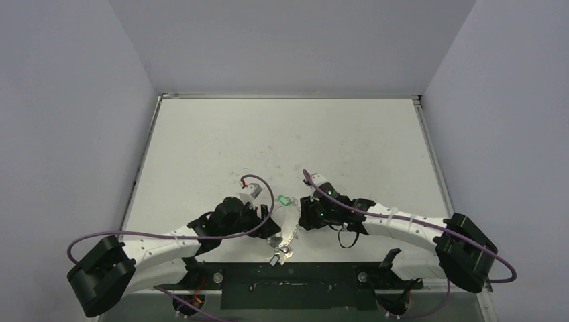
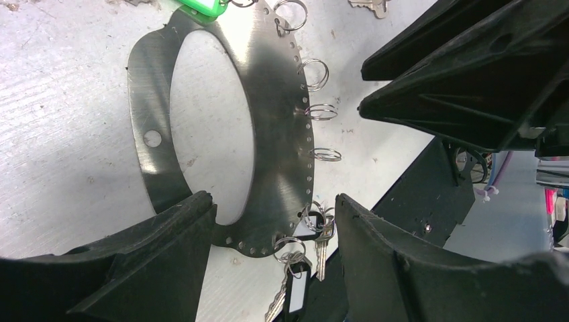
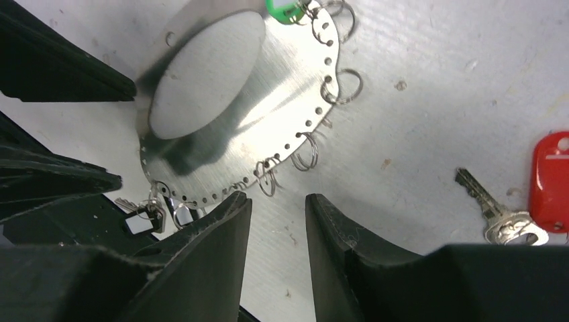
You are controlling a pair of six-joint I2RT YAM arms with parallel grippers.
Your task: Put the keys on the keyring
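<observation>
The keyring is a flat metal plate [image 2: 278, 127] with an oval opening and holes along its curved edge, lying on the table. Several small wire rings [image 2: 325, 154] pass through those holes. Keys with dark tags [image 2: 298, 288] hang at its near end. Above the plate, my left gripper stands open, with the keyring's lower part visible between its fingers. My right gripper is beside the ringed edge, partly open; only table shows between its fingertips. A loose key [image 3: 500, 218] lies to the right in the right wrist view, close to a red tag [image 3: 551, 188].
A green key tag [image 1: 284, 200] is attached at the keyring's far end. The same loose key [image 2: 370, 5] lies at the top of the left wrist view. Both grippers stand close together across the plate. The white table [image 1: 288, 134] is clear behind them.
</observation>
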